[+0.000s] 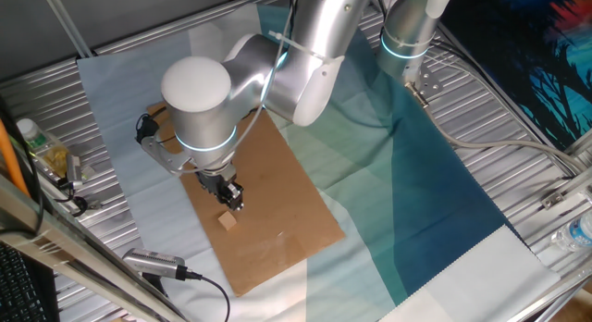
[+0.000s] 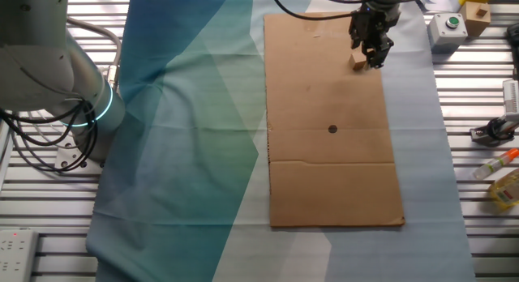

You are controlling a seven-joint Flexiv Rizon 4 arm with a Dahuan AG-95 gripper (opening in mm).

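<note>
A small tan block (image 1: 228,220) lies on the brown cardboard sheet (image 1: 277,211). My dark gripper (image 1: 233,196) is just above and beside this block in exterior view 1, pointing downward. From the other side, in exterior view 2, the gripper (image 2: 371,47) shows at the top edge, with the block (image 2: 357,61) close to its fingertips. The block seems to rest on the cardboard, outside the fingers. Whether the fingers are apart or together is too small and dark to tell.
A black round spot (image 2: 332,129) marks the cardboard (image 2: 324,193). A button box (image 2: 447,31), a bottle (image 2: 507,189) and a grey device (image 1: 154,263) stand off the cloth. Loose cables hang near the gripper. Most of the cloth is clear.
</note>
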